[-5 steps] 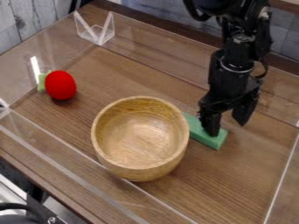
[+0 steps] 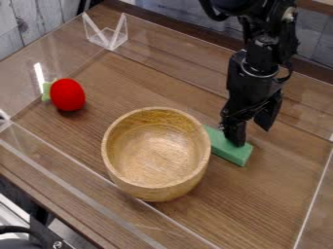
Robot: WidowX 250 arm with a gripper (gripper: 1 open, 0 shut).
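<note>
The black gripper (image 2: 244, 124) reaches down from the top right onto a green block (image 2: 232, 151) that lies on the wooden table just right of a tan bowl. Its dark fingers are apart, one near the block's upper end and the other farther right over bare table. Part of the block's upper end is hidden behind the gripper.
The large tan bowl (image 2: 154, 156) stands at centre, close to the block. A red ball (image 2: 68, 95) sits at the left with a small green item behind it. A clear plastic V-shaped piece (image 2: 101, 31) stands at the upper left. The lower right table is clear.
The gripper's upper body has risen slightly and shifted over the last second; the green block and the bowl stay where they were.
</note>
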